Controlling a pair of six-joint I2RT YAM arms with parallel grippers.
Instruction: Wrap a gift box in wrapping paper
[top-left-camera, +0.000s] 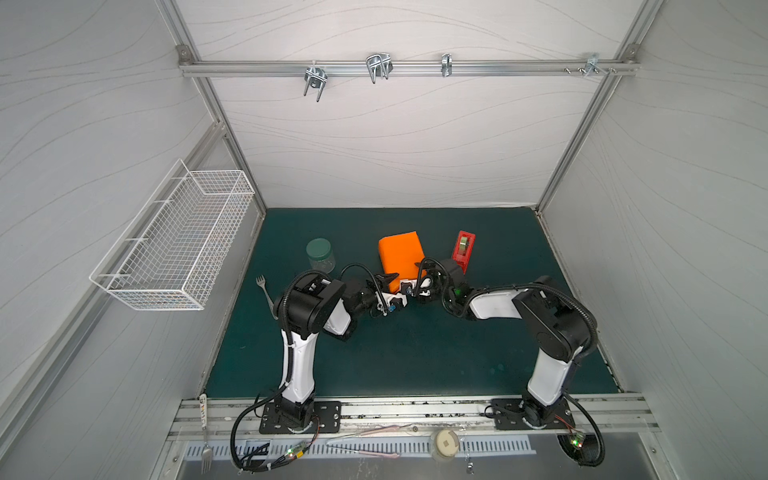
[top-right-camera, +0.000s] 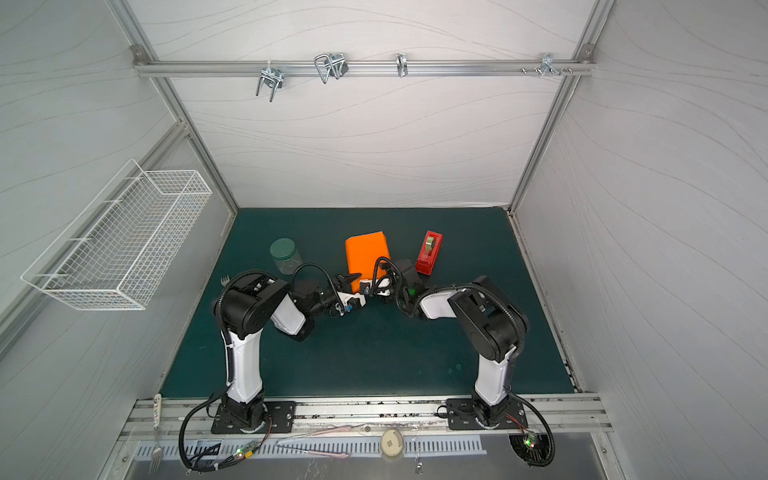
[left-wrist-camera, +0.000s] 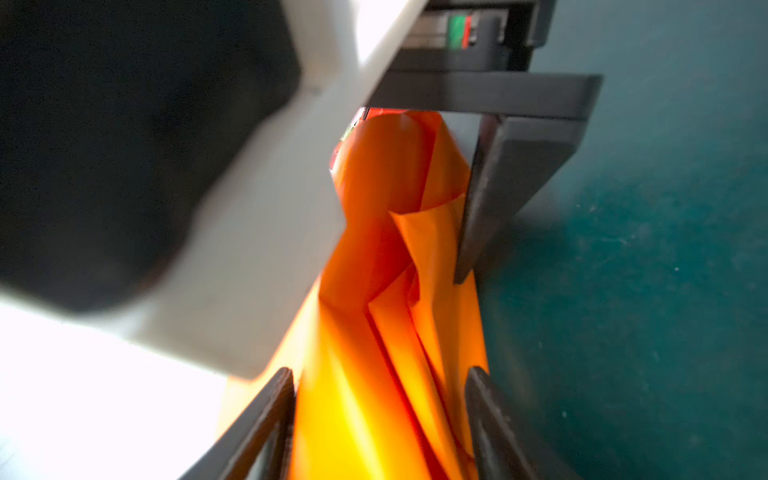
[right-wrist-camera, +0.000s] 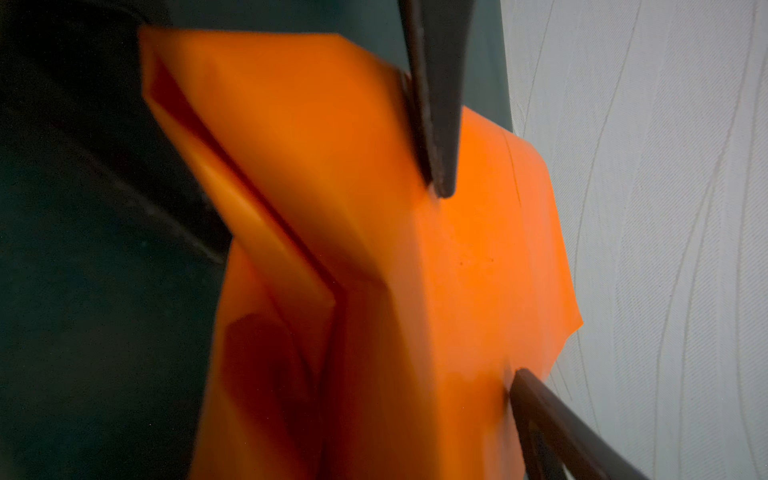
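Observation:
The gift box is covered in orange wrapping paper, turned slightly askew at the middle of the table. Its near end shows loose, pleated folds in the left wrist view. My left gripper has its fingers apart on either side of that end, with paper filling the space between; whether they press on it is unclear. From the other side my right gripper meets the same end. Only one of its fingers shows in the right wrist view; the paper hides the rest. A red tape dispenser lies right of the box.
A green-lidded jar stands left of the box, and a fork lies by the left edge. The white wire basket hangs on the left wall. Table space in front of the arms is clear.

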